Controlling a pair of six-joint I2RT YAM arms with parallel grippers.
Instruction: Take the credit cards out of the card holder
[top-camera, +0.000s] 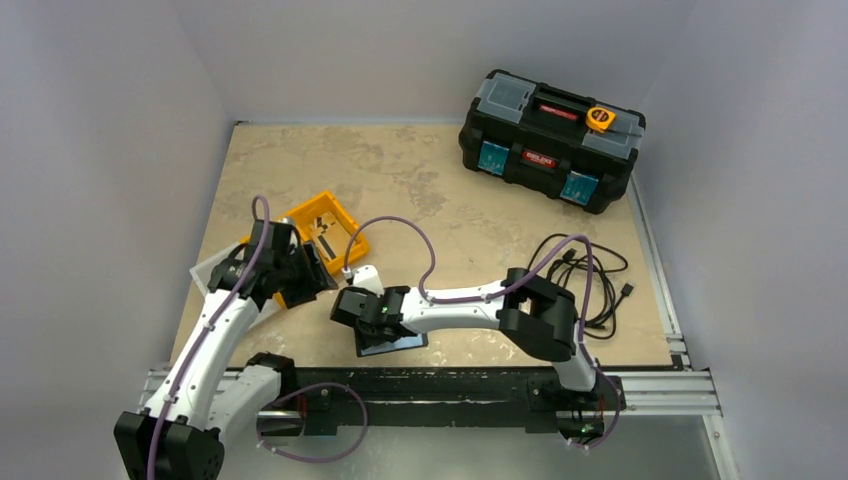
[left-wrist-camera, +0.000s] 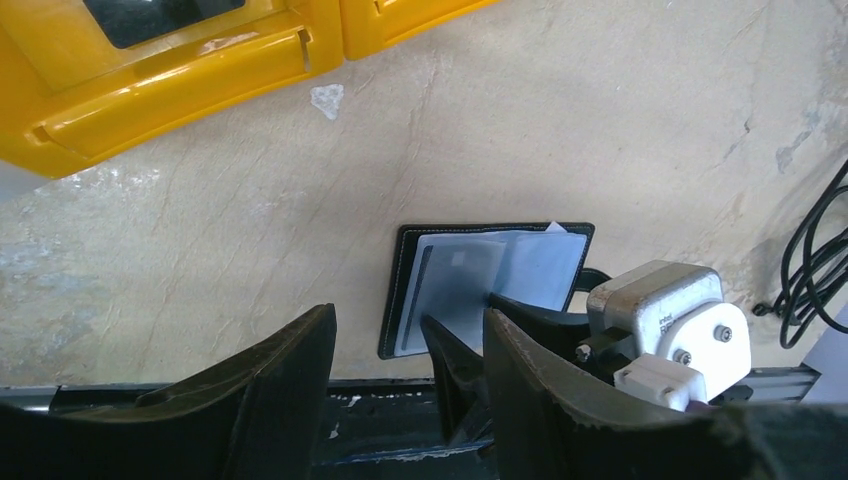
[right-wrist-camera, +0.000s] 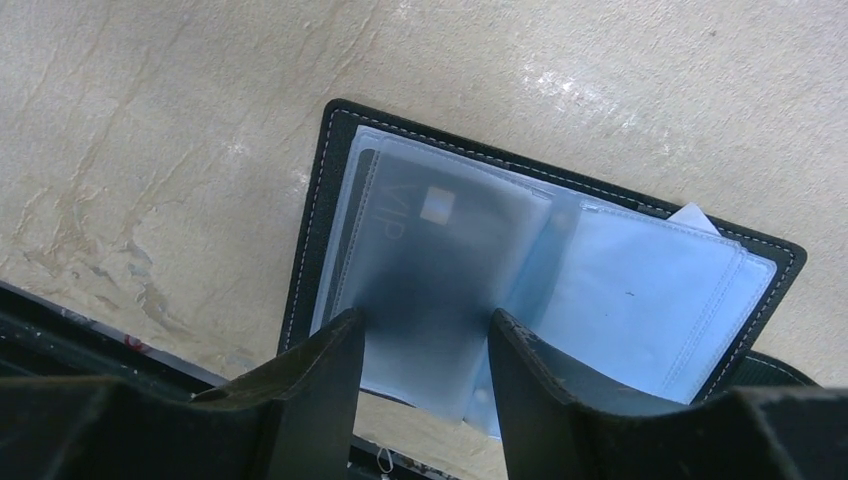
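Note:
An open card holder (right-wrist-camera: 650, 300), black with stitched edges and pale blue translucent sleeves, lies near the table's front edge, mostly hidden by my right arm in the top view. Its left sleeves show "VIP" and a small square; a pale corner pokes out along the top edge. My right gripper is over the left sleeves, fingers parted, low at their surface; whether they touch is unclear. My left gripper hovers open, left of the holder, near the yellow trays, nothing between its fingers.
Yellow organiser trays (top-camera: 350, 250) and a white tray (top-camera: 205, 272) sit at left. A black toolbox (top-camera: 540, 140) with a tape measure stands at the back right. Coiled cables (top-camera: 610, 300) lie at right. The back middle is clear.

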